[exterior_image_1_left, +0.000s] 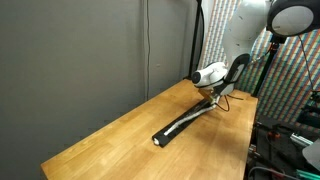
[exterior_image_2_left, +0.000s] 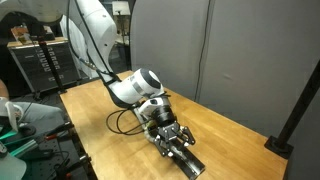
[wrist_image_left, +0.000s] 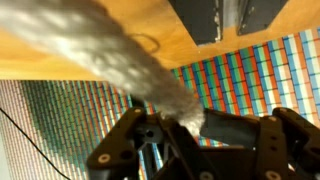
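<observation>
A thick, whitish rope-like strand (exterior_image_1_left: 183, 121) runs along a long black board (exterior_image_1_left: 159, 138) on the wooden table. My gripper (exterior_image_1_left: 212, 98) is low at the board's far right end, where the strand reaches it. In the wrist view the strand (wrist_image_left: 110, 55) crosses blurred from the upper left and ends at my gripper, which looks shut on it. A dark piece (wrist_image_left: 205, 18), probably the board's end, shows at the top there. In exterior view 2 the arm hides part of the board (exterior_image_2_left: 187, 163), and the gripper's dark fingers show plainly, low at the board.
The wooden table (exterior_image_1_left: 100, 150) is clear to the left of the board. A grey wall or partition (exterior_image_1_left: 90, 70) stands behind it. Beyond the table edge, the wrist view shows a multicoloured striped surface (wrist_image_left: 265, 75). A dark cable loops beside the arm.
</observation>
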